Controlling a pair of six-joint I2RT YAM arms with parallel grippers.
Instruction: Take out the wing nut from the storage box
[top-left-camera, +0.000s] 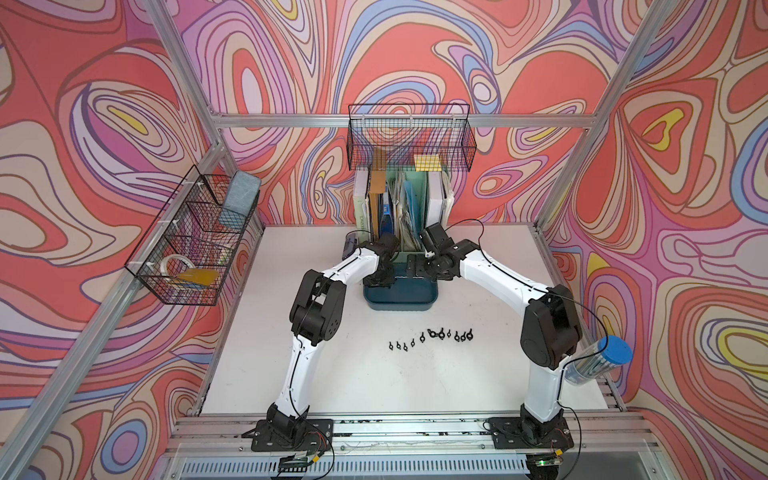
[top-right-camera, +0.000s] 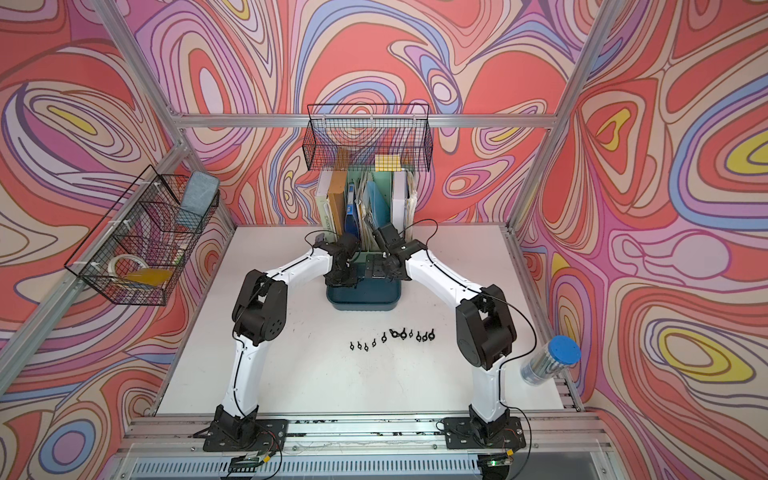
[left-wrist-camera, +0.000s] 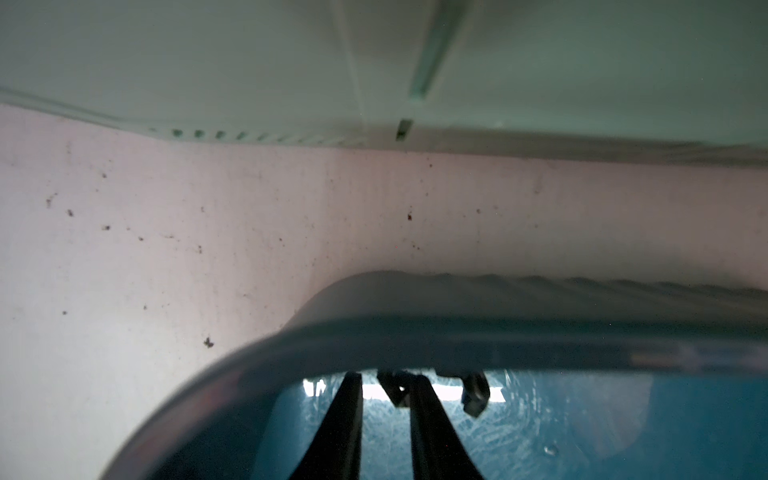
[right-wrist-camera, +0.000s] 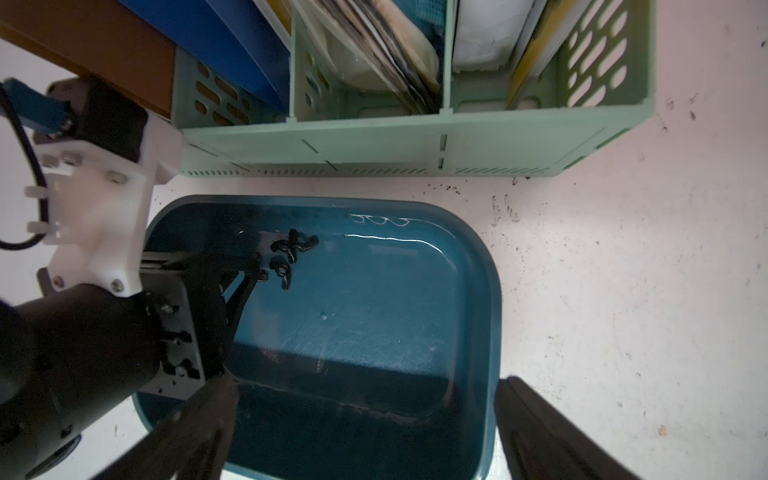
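Black wing nuts (right-wrist-camera: 294, 242) lie inside the dark blue storage box (right-wrist-camera: 376, 206), near its back wall toward the left. Another wing nut (right-wrist-camera: 281, 270) is just in front of them. My left gripper reaches into the box from the left, its narrow fingers part open. In the left wrist view, one wing nut (left-wrist-camera: 397, 390) shows between and beyond the fingertips; whether they touch it I cannot tell. A second dark nut (left-wrist-camera: 475, 393) lies to the right. Over the box, my right gripper stands wide open and empty.
Several black wing nuts (top-left-camera: 441, 334) lie in a row on the white table in front of the box. A green file organizer (right-wrist-camera: 384, 144) stands close behind it. A blue-lidded jar (top-left-camera: 614, 352) is at the right. The front table is clear except for the row of black wing nuts.
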